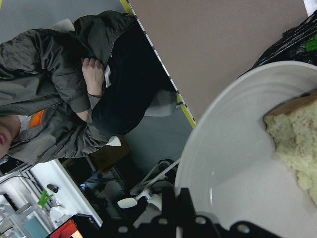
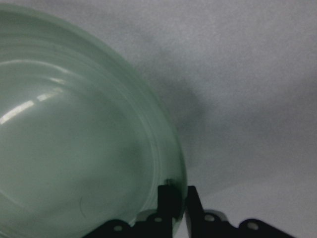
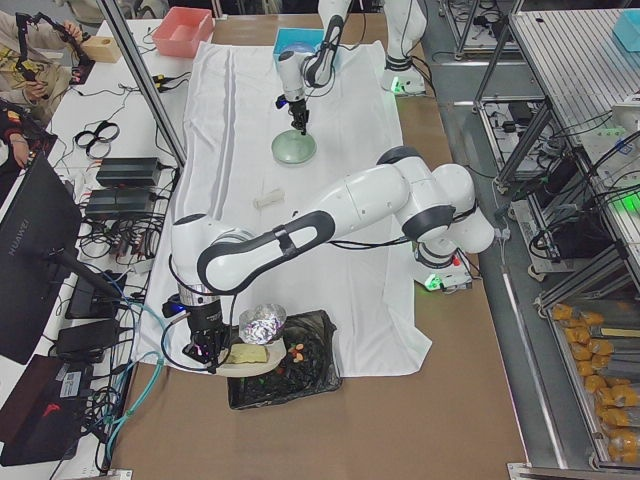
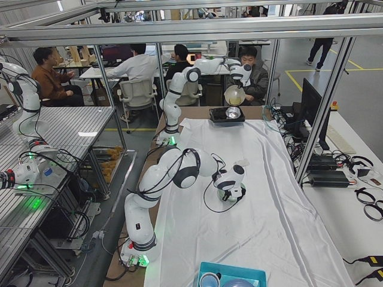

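A white plate (image 1: 228, 148) holding a piece of bread (image 1: 292, 144) is tipped beside a foil-covered bowl (image 3: 262, 323) over a black-bagged bin (image 3: 300, 385). My left gripper is at that plate's rim; whether it is shut on it is hard to tell. My right gripper is at the rim of a green plate (image 2: 74, 139) on the white cloth, one finger inside the rim; how tightly it closes is unclear.
A blue container (image 4: 230, 272) with dishes stands at the right arm's end of the cloth. A monitor (image 3: 30, 260) and cables line one side. The middle of the cloth is mostly clear.
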